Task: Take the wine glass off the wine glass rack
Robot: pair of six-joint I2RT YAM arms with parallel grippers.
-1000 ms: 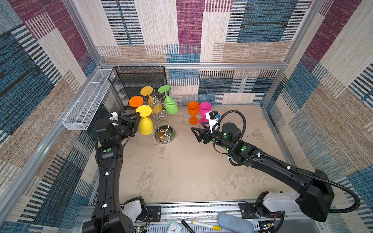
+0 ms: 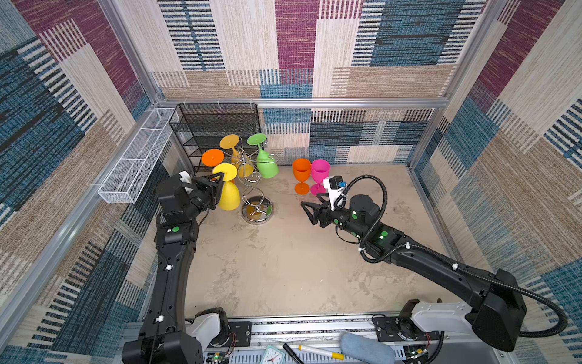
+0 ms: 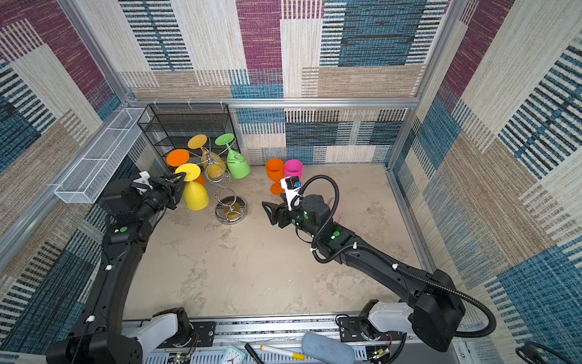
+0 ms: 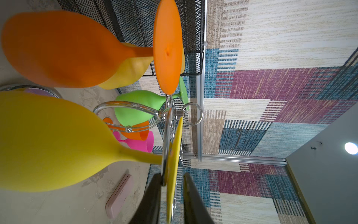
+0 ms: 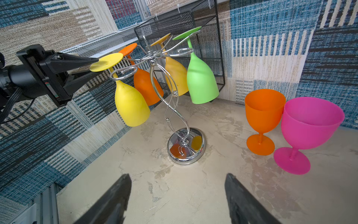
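A chrome rack (image 5: 173, 112) holds upside-down glasses: yellow (image 2: 229, 194), orange (image 5: 147, 85), amber (image 5: 177, 74) and green (image 5: 201, 80). My left gripper is at the yellow glass's foot, its blurred fingertips either side of the foot's edge in the left wrist view; whether they press on it is unclear. My right gripper stands open, right of the rack and empty.
An orange goblet (image 5: 264, 110) and a pink goblet (image 5: 309, 130) stand upright at the back right of the rack. A black mesh shelf (image 2: 215, 121) is behind the rack. The table's front middle (image 2: 272, 273) is clear.
My left gripper has moved slightly right and upward in the top left view, onto the yellow glass's foot. The right arm has shifted slightly rightward.
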